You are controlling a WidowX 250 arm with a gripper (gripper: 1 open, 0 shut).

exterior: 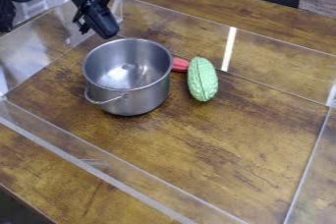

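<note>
A steel pot (126, 88) with a wire handle stands on the wooden table, empty inside as far as shows. My gripper (105, 28) hangs just above and behind the pot's rear left, shut, with nothing visible between its fingers. A green corn-like vegetable (202, 80) lies to the right of the pot, and a red object (180, 64) lies partly hidden between the two.
Clear plastic walls (138, 172) edge the work area on the left, front and right. The wooden table (250, 144) is bare to the right and front. A white strip (229, 49) lies at the back.
</note>
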